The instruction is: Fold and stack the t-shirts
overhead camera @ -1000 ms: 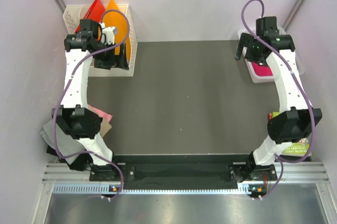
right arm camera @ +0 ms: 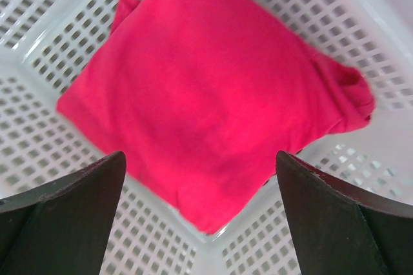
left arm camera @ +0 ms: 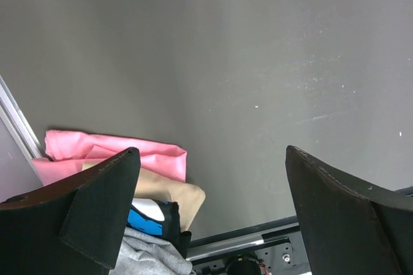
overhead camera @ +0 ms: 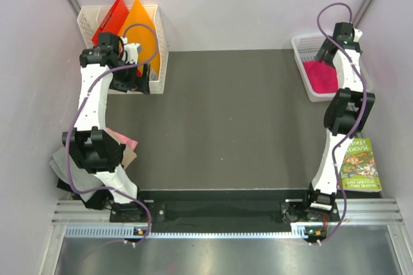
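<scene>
A crumpled red-pink shirt (right arm camera: 200, 94) lies in the white basket (overhead camera: 298, 55) at the right back of the table. Over that basket hangs my right gripper, its fingers spread on either side of the cloth with nothing between them. My left gripper is above the left side of the table, in front of the other white basket, open and empty. Below it, at the left front, a pile holds a pink shirt (left arm camera: 122, 149), a tan one (left arm camera: 171, 191) and a grey one (left arm camera: 148, 255).
Red (overhead camera: 111, 20) and orange (overhead camera: 140, 30) boards stand in the white basket (overhead camera: 161, 71) at the left back. A green book (overhead camera: 360, 166) lies at the right front. The grey tabletop (overhead camera: 219, 120) is bare in the middle.
My right gripper has moved from the basket's left edge across to above the red-pink shirt, which was partly covered before. The left arm has shifted only slightly.
</scene>
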